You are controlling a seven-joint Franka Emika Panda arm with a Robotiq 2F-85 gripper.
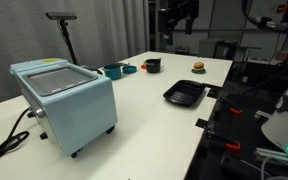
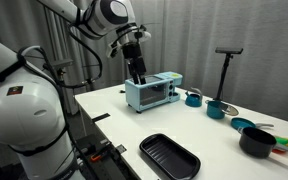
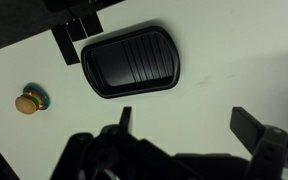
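Observation:
Above the white table hangs my gripper, open, with wide empty space between its fingers. Below it on the tabletop lies a black rectangular tray (image 3: 131, 62) with a ribbed base, empty, and the gripper stands clear of it. In exterior view 1 the same tray (image 1: 187, 94) rests near the table's right side. A small toy burger (image 3: 32, 98) sits left of the tray in the wrist view; exterior view 1 shows the burger (image 1: 198, 67) farther back. A light-blue toaster oven (image 1: 71, 101) stands at the left of the table.
A black pot (image 2: 256, 141), a teal pan (image 2: 217, 109) and a blue kettle-like pot (image 2: 193, 98) stand along the back. A red item (image 2: 281, 141) lies beside the black pot. The table (image 1: 144, 140) is bare between oven and tray.

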